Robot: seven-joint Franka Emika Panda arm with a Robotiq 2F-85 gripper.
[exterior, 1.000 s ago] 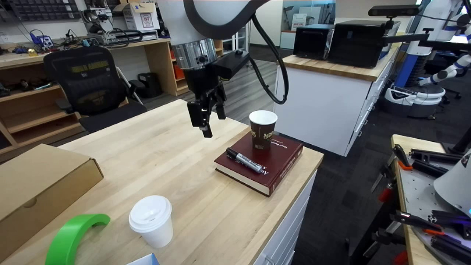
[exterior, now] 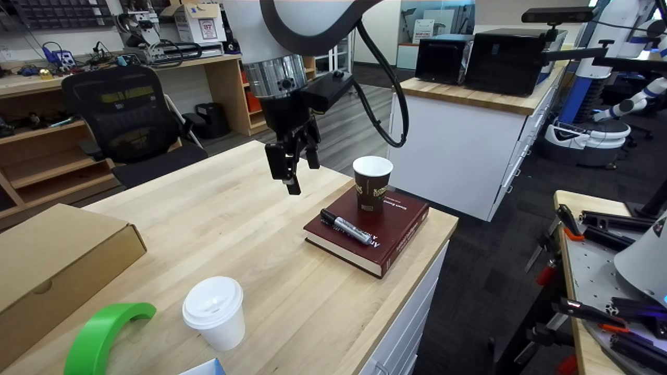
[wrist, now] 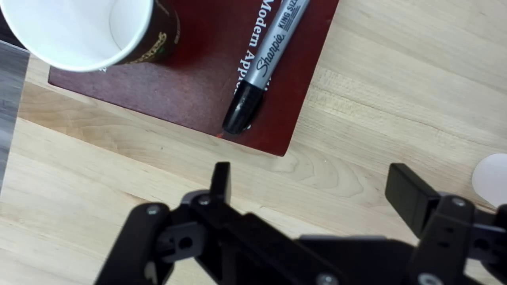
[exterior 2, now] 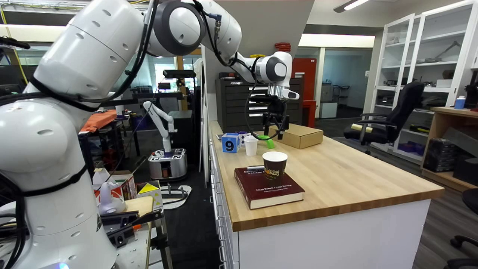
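My gripper is open above the wooden table, its two black fingers wide apart with bare wood showing between them. In exterior view 1 the gripper (exterior: 301, 175) hangs in the air to the left of a thick dark-red book (exterior: 400, 222). On that book lies a silver Sharpie marker (exterior: 351, 228) with a black cap. A dark paper cup (exterior: 372, 190) with a white inside stands upright and open on the same book, beside the marker. From the wrist, the marker (wrist: 268, 57) and the cup (wrist: 164, 35) appear beyond my fingertips, partly cut off by the frame's top.
A white lidded cup (exterior: 215, 312), a green arch (exterior: 103, 334) and a cardboard box (exterior: 62, 269) occupy the table's nearer left side in exterior view 1. A blue numbered box (exterior 2: 230, 142) stands near the table's edge. The middle of the table (exterior 2: 340, 170) is clear.
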